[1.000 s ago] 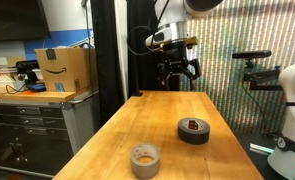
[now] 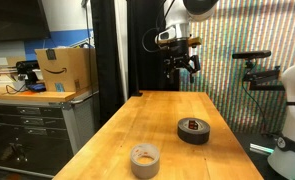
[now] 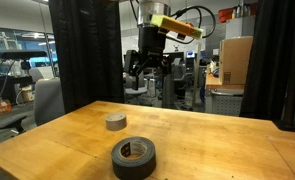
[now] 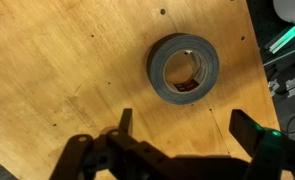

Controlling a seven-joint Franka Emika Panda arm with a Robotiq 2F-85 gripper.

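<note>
A dark grey tape roll (image 2: 193, 138) lies flat on the right part of the wooden table. In the wrist view, this same roll (image 4: 156, 70) is seen from above, with a brown inner core. A smaller, pale tape roll (image 2: 145, 171) lies at the table's near edge in exterior view 1; it is outside the wrist view. High above the table hangs my gripper (image 2: 182, 71), its two fingers spread wide. Nothing sits between the fingertips in the wrist view, where the gripper is clear of the dark roll.
Most of the wooden table (image 2: 147, 115) is bare. A drawer cabinet (image 2: 32, 130) with a cardboard box (image 2: 65, 68) on top stands to its left. Black curtains (image 3: 77, 50) hang behind the table in exterior view 2.
In exterior view 1 my gripper has shifted slightly up and to the right over the last second, with its fingers still apart. Both tape rolls lie where they were.
</note>
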